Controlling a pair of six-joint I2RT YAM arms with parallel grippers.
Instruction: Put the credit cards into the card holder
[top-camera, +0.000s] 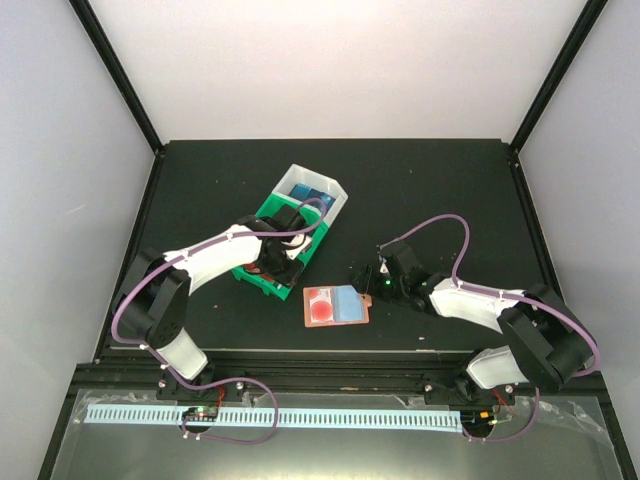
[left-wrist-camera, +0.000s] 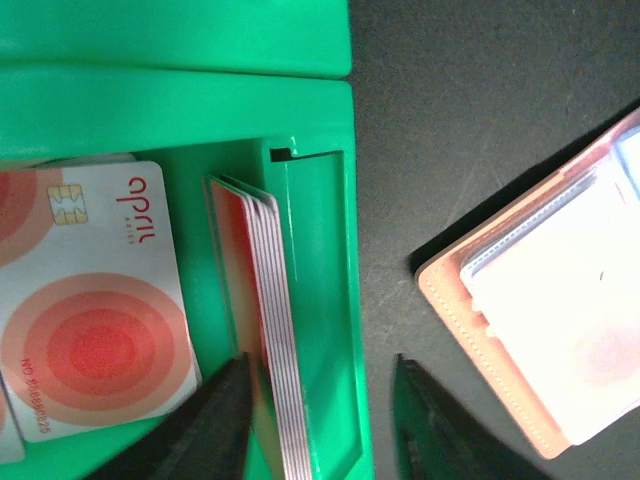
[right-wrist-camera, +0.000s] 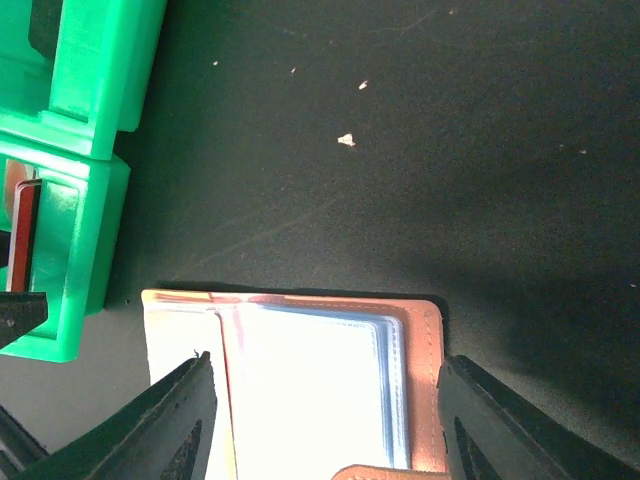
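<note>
Several credit cards (left-wrist-camera: 275, 330) stand on edge as a thin stack in the front compartment of the green box (left-wrist-camera: 320, 240). My left gripper is over that compartment, fingers apart; the stack's near end lies between its fingers, closer to the left one. Whether a finger touches it I cannot tell. The tan card holder (right-wrist-camera: 425, 370) lies unfolded on the table to the right of the box, with clear pockets and a red-circled card (top-camera: 321, 305) in its left half. Above its far edge, my right gripper is open and empty, one finger on either side of a pocket.
More cards (left-wrist-camera: 95, 300) with red circles lie in the green box, left of the upright stack. A white tray (top-camera: 338, 205) with blue cards (top-camera: 308, 195) adjoins the box at the back. The black table (top-camera: 430, 190) is clear behind the right arm.
</note>
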